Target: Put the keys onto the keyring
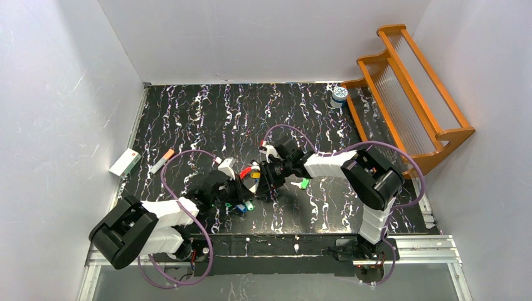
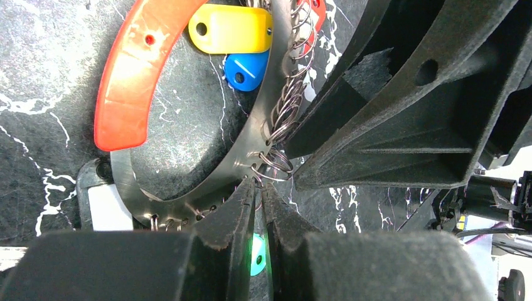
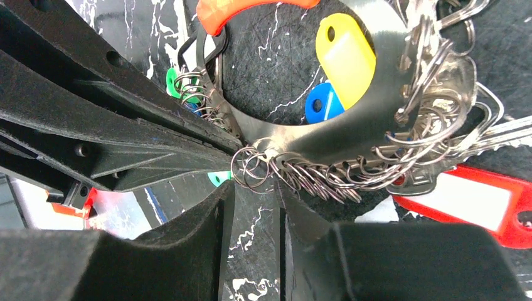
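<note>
The keyring is a flat metal hoop (image 2: 241, 153) with an orange-red grip (image 2: 128, 81) and many small wire rings (image 3: 313, 179) along its outer edge. My left gripper is shut on a small wire ring at that edge. Close beside it, the right gripper is part open, its fingertips apart just below a cluster of loose wire loops; I see nothing clamped between them. A yellow tag (image 3: 345, 59), a blue tag (image 3: 324, 101) and a red tag (image 3: 477, 204) lie around the hoop. Metal keys (image 3: 495, 138) show at the right.
A green tag (image 1: 305, 184) lies right of the grippers. An orange-and-white item (image 1: 162, 161) and a white box (image 1: 125, 162) stand at left. A white tub (image 1: 339, 96) and wooden rack (image 1: 408, 88) occupy the back right. The table's back middle is clear.
</note>
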